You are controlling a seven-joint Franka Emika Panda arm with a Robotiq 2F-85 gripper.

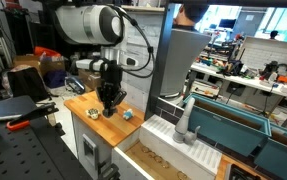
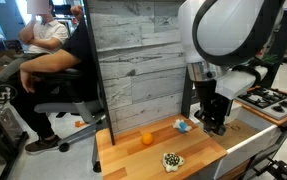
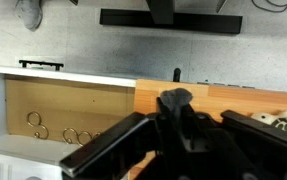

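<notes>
A small grey-blue rounded object (image 3: pixel 175 99) sits between the fingertips of my gripper, which is shut on it. Its full shape is hidden by the dark fingers. In exterior view 1 my gripper (image 1: pixel 109 108) hangs above the wooden top (image 1: pixel 121 127), near its front edge. Exterior view 2 has the gripper (image 2: pixel 215 127) over the right end of that wooden top (image 2: pixel 126 155); the held object is hard to make out there. Beside and below the top, an open drawer (image 3: pixel 78 98) shows several ring-shaped pieces on its brown floor.
A white dark-spotted object (image 2: pixel 172 160), an orange object (image 2: pixel 147 137) and a small blue-white object (image 2: pixel 182 126) rest on the wooden top. A grey-white faucet (image 1: pixel 185 117) stands on the white surface by the blue bin (image 1: pixel 223 130). Two people sit behind the back panel.
</notes>
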